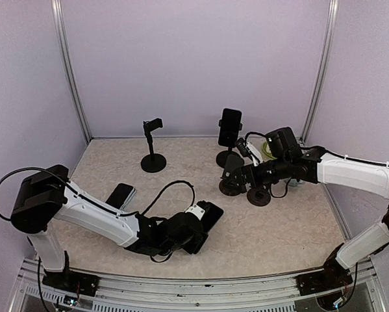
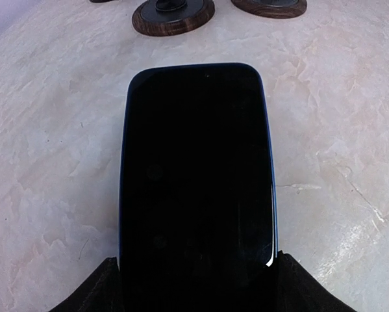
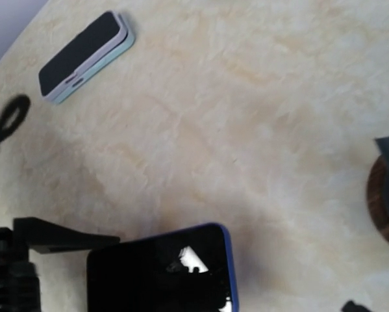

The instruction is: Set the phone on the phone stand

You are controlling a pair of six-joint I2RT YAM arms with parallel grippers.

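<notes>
A black phone with a blue rim (image 2: pixel 195 162) lies in my left gripper (image 1: pixel 194 237), its lower end between the fingers at the bottom of the left wrist view; how tightly they close on it is hard to see. My right gripper (image 1: pixel 236 174) hangs open and empty above the small phone stands (image 1: pixel 259 196), right of and beyond that phone. The taller stands (image 1: pixel 152 162) stand at the back, one holding a phone (image 1: pixel 230 127).
Stacked phones (image 1: pixel 121 195) (image 3: pixel 84 52) lie at the left. Cups or other items at the right back are partly behind the right arm. The front right of the table is clear.
</notes>
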